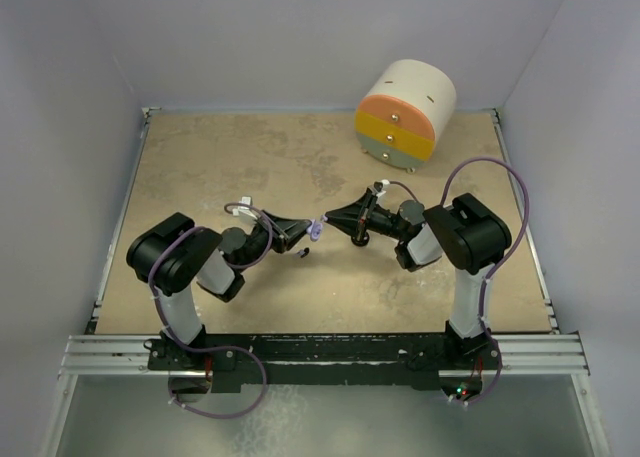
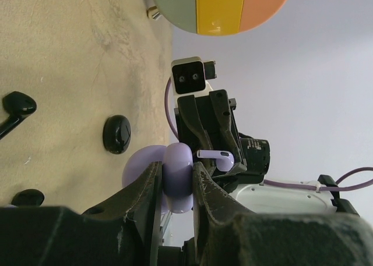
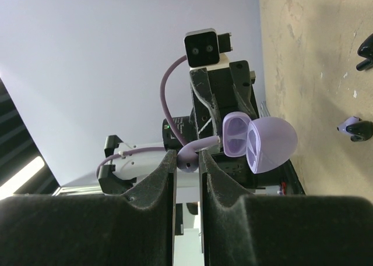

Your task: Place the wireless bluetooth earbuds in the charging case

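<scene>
A lilac charging case is held by my left gripper, whose fingers are shut on it. In the right wrist view the case is open, showing its compartments. My right gripper is shut on a lilac earbud, held beside the case's open end. The left wrist view shows that earbud just to the right of the case, with its stem sideways. Whether they touch is hard to tell.
Dark and lilac small pieces lie on the table below, with a black round object among them. A colourful cylindrical drawer unit stands at the back right. The front middle of the table is clear.
</scene>
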